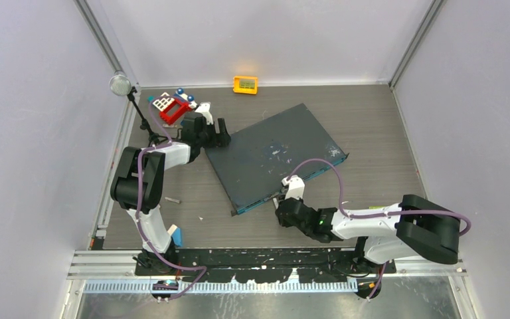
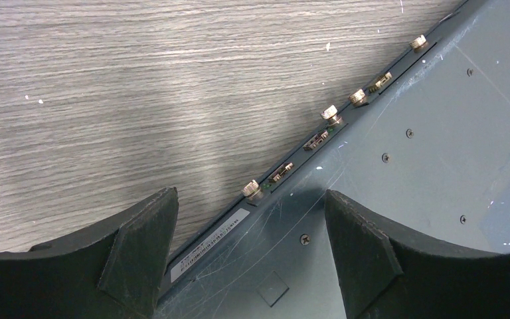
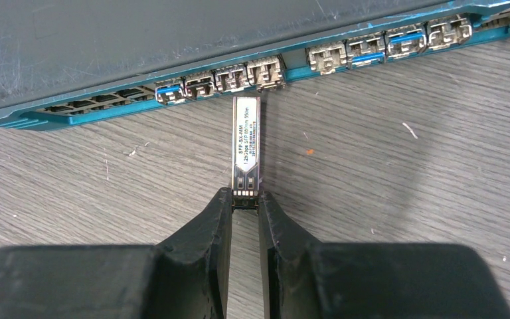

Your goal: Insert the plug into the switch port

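A dark switch point(image 1: 272, 153) lies diagonally on the table, its teal port row point(image 3: 325, 56) facing my right arm. My right gripper is shut on the rear end of a silver SFP plug point(image 3: 246, 133), whose front points at the row, just short of or at its edge, below the metal cages. At the switch's upper-left corner, my left gripper is open, its fingers either side of the back edge with thumbscrews and a label, nothing seen held.
Toys point(image 1: 172, 109) and a lamp point(image 1: 121, 84) stand at the back left, a yellow item point(image 1: 245, 85) at the back. A small loose piece point(image 1: 172, 199) lies left of the switch. Table is clear at the right.
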